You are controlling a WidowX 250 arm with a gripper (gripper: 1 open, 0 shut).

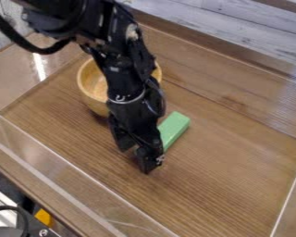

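My gripper point(141, 153) is low over the wooden table, at the near-left end of a green rectangular block point(174, 127). The arm and wrist hide part of the block, and its fingertips are dark and close around that end; whether they touch it I cannot tell. The shape of the fingers looks apart, open. Behind the arm at the left stands an orange-yellow bowl point(89, 81), partly hidden by the arm.
The table is clear to the right point(237, 148) and in front. A white wall runs along the back. At the lower left is the table's edge, with cables and a small yellow object point(42, 217) beyond it.
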